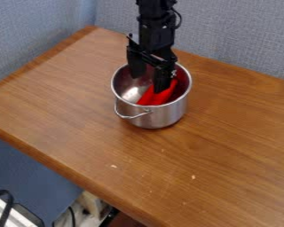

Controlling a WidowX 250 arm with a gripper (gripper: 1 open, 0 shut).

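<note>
A steel pot (151,113) with a wire handle on its near left side stands on the wooden table (216,155). Inside it lies a red object (156,96). My black gripper (149,76) reaches down from above into the pot's mouth, over the red object. Its fingers look spread, but whether anything is between them is hard to make out.
The table is clear to the left, right and front of the pot. Padded grey-blue walls stand at the back and left. Cables and white hardware show at the lower left beside the table.
</note>
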